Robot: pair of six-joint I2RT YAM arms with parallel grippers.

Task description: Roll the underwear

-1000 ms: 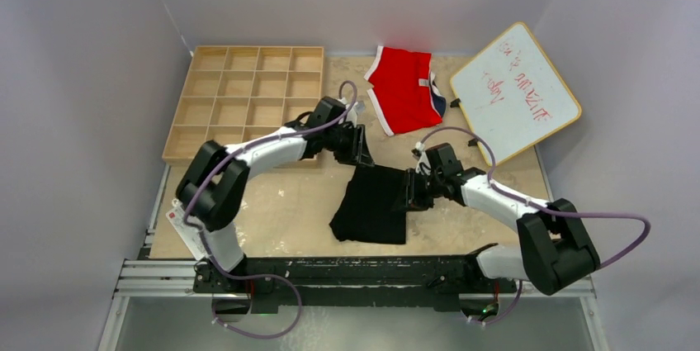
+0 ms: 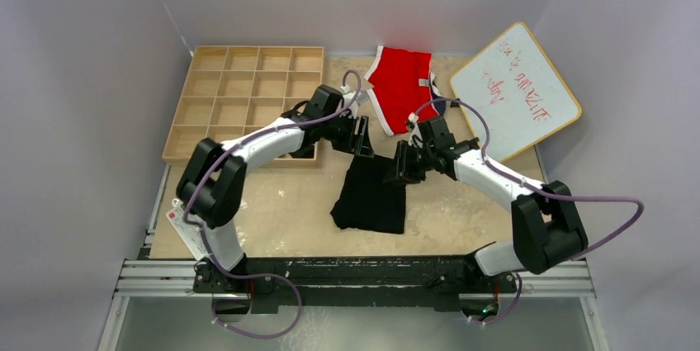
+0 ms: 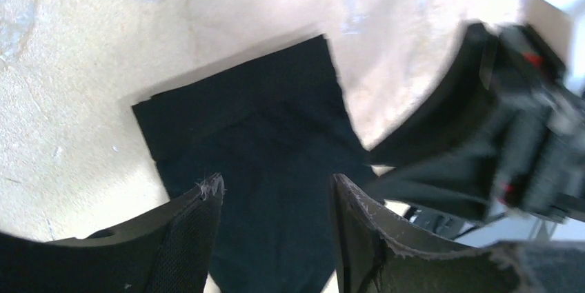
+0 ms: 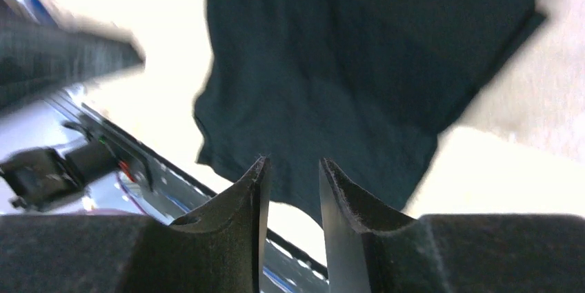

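Observation:
A folded piece of black underwear point(image 2: 369, 202) lies spread on the table, its top edge folded over as a band point(image 3: 241, 93) in the left wrist view. At its upper left corner in the top view is my left gripper point(image 2: 361, 155); the left wrist view shows that gripper partly open, its fingers apart over the black cloth with nothing visible between them. Over the cloth's upper right part is my right gripper point(image 2: 399, 181). In the right wrist view that gripper is narrowly open, and the cloth point(image 4: 324, 100) shows beyond its fingertips.
A wooden compartment box point(image 2: 322, 62) stands at the back left. Red underwear point(image 2: 400, 91) lies at the back, beside a whiteboard point(image 2: 516, 91) at the right. The table left of the cloth is bare but for a white printed card at the far left.
The cloth has moved slightly toward the back of the table.

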